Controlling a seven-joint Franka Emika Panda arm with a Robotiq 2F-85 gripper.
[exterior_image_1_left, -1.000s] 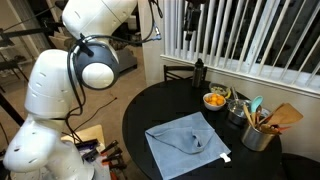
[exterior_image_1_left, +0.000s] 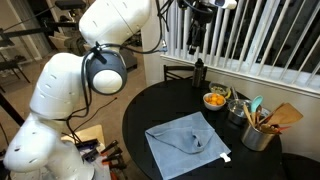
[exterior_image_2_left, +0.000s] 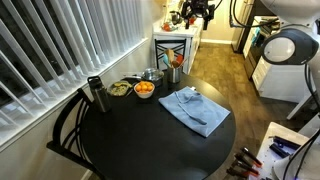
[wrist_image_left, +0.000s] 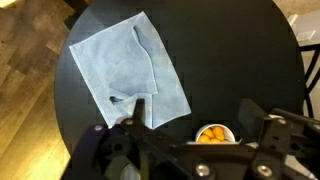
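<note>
A light blue-grey cloth (wrist_image_left: 120, 65) lies mostly flat on the round black table, with a folded or bunched part on top of it. Exterior view 1 shows the same cloth (exterior_image_1_left: 180, 155) towards the table's front, and in exterior view 2 the cloth (exterior_image_2_left: 203, 118) is on the right side. High above the table is my gripper, its two fingers wide apart and nothing between them. It touches neither the cloth nor anything else on the table.
A white bowl of oranges (exterior_image_1_left: 214, 100) stands at the back, near a dark bottle (exterior_image_1_left: 198, 75). A metal pot of utensils (exterior_image_1_left: 257, 136) is at the right, with metal cookware (exterior_image_1_left: 237, 110) beside it. Much of the black tabletop (exterior_image_2_left: 130, 140) is bare.
The arm has shifted, and my gripper appears somewhat lower in exterior view 1 than before. The cloth and the other table items have stayed put.
</note>
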